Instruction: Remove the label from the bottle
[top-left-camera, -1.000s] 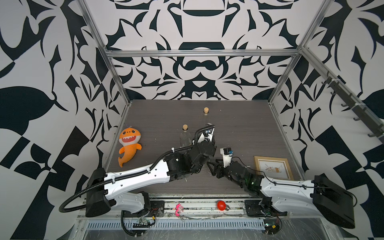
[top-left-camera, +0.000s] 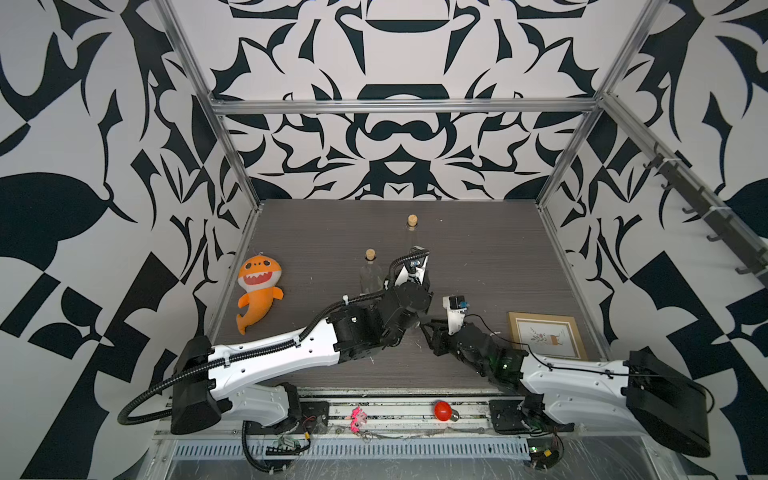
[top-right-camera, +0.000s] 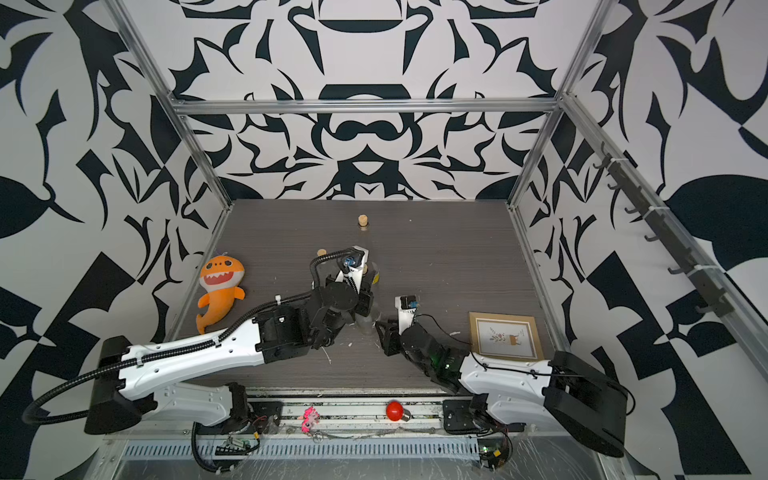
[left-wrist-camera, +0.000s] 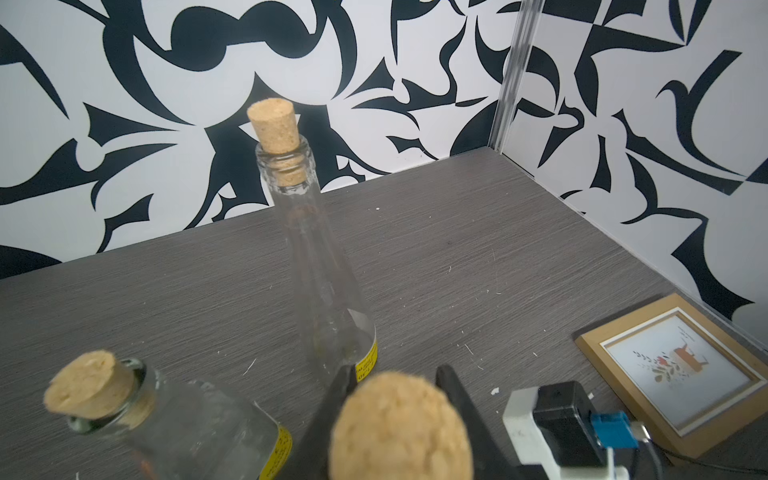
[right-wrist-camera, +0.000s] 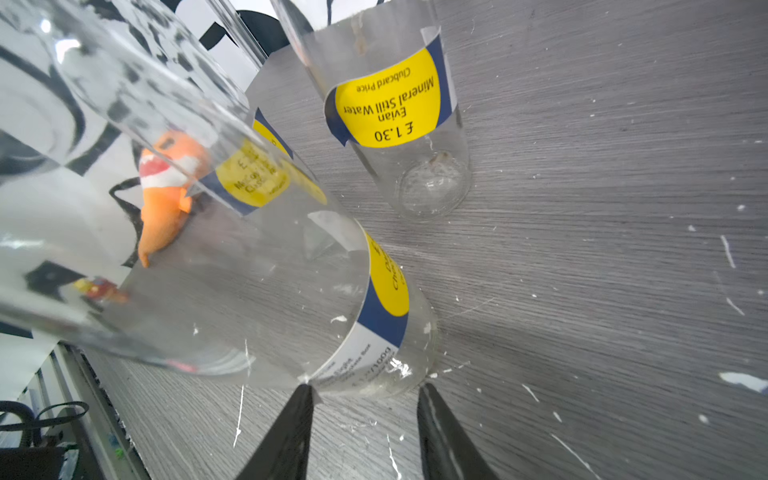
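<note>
In the left wrist view my left gripper is shut on a corked bottle, the cork (left-wrist-camera: 400, 432) filling the lower middle. The right wrist view shows this clear bottle (right-wrist-camera: 264, 264) close up, with a yellow, blue and white label (right-wrist-camera: 384, 288) near its base. Just below that label's lower edge, my right gripper stands part open, nothing seen between its fingertips. Two other corked bottles stand behind, a tall one (left-wrist-camera: 316, 264) and a shorter one (left-wrist-camera: 192, 424), both with yellow labels.
An orange shark toy (top-left-camera: 257, 292) lies at the table's left, a framed picture (top-left-camera: 546, 336) at the right front. The back right of the table (top-left-camera: 488, 240) is clear.
My right gripper has shifted very slightly; the left arm has not visibly moved.
</note>
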